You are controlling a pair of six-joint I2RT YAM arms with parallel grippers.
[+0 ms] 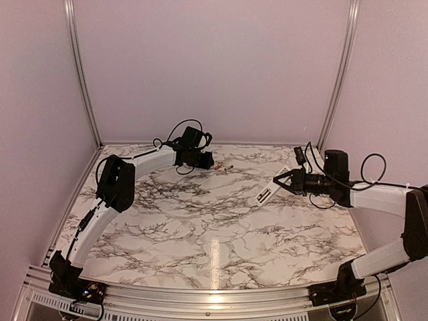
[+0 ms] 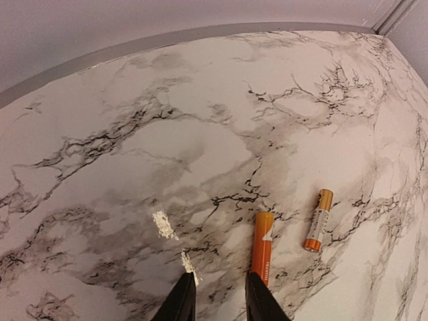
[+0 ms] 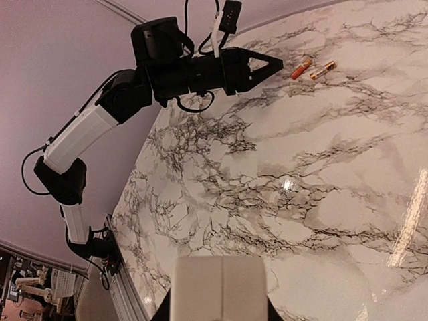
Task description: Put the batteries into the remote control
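Two batteries lie on the marble table: an orange one (image 2: 262, 244) just beyond my left fingertips and a shorter orange-and-silver one (image 2: 317, 221) to its right. My left gripper is low over them, its fingers a little apart; whether anything is between them is unclear. My right gripper (image 1: 281, 182) is shut on the white remote (image 1: 267, 194), held tilted, with its battery compartment showing in the top view. In the right wrist view the remote's white end (image 3: 218, 287) hides most of that gripper's fingers.
The marble table (image 1: 200, 234) is clear in the middle and front. Pale walls (image 1: 214, 80) enclose it at the back and sides, and a metal rail (image 1: 167, 292) runs along the front edge.
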